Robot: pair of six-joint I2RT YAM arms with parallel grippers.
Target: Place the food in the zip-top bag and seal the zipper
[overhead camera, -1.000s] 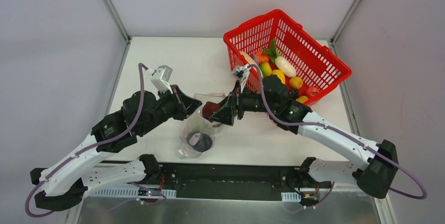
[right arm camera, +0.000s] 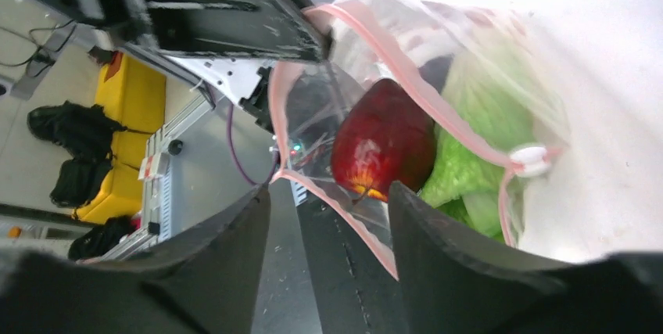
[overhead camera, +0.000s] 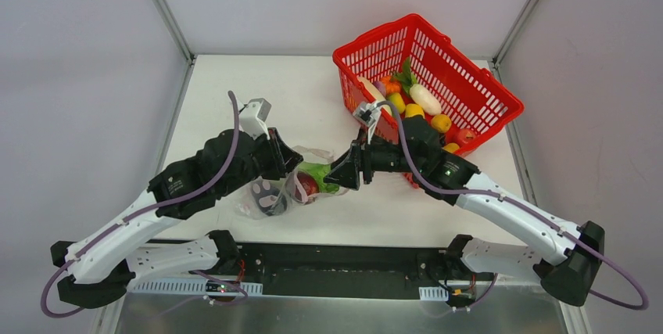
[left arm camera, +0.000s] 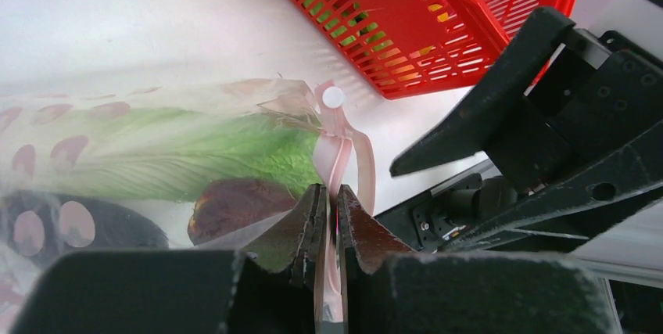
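Note:
The clear zip top bag [overhead camera: 270, 195] lies on the table with its mouth gaping toward my right gripper. Inside are a dark red fruit [right arm camera: 385, 142] and a green leafy vegetable [right arm camera: 481, 119]; a white slider [right arm camera: 530, 159] shows at one end of the pink zip edge [right arm camera: 422, 95]. My left gripper is slightly open at the bag's rim, the thin pink edge passing between its fingers. Just outside the mouth, my right gripper stands open, its fingers [right arm camera: 254, 228] apart and clear of the slider, with nothing held.
A red basket [overhead camera: 477, 87] of several vegetables and fruits stands at the back right, close behind my right arm. Table [overhead camera: 250, 87] is bare toward the back left. The table's front edge runs just below the bag.
Over the last second the bag has swung leftward and more of the green vegetable shows. The right gripper has drawn slightly back to the right; the left arm has moved a little right.

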